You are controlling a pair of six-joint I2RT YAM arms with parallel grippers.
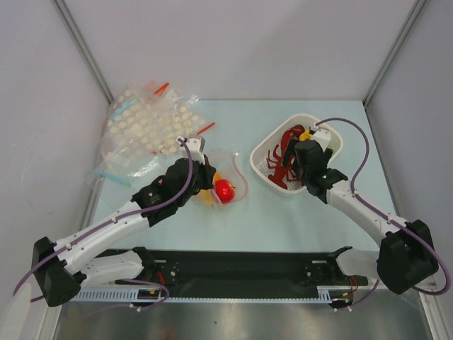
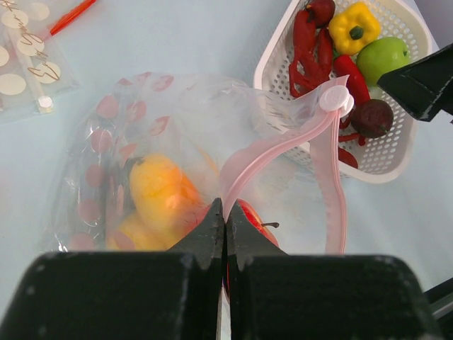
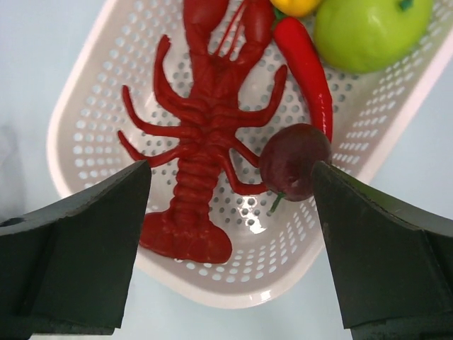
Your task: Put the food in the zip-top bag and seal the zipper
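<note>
A clear zip top bag with a pink zipper rim lies on the table, its mouth gaping toward the basket. Inside it are a yellow-orange fruit and a red apple-like fruit. My left gripper is shut on the bag's rim film. Over the white basket my right gripper stands open, nothing between its fingers. Below it in the right wrist view are a red lobster, a dark round fruit, a red chili and a green apple. A yellow pepper sits in the basket too.
Several more zip bags, dotted with white and with red and blue sliders, lie at the back left. Bare table shows in front of the basket and at the right.
</note>
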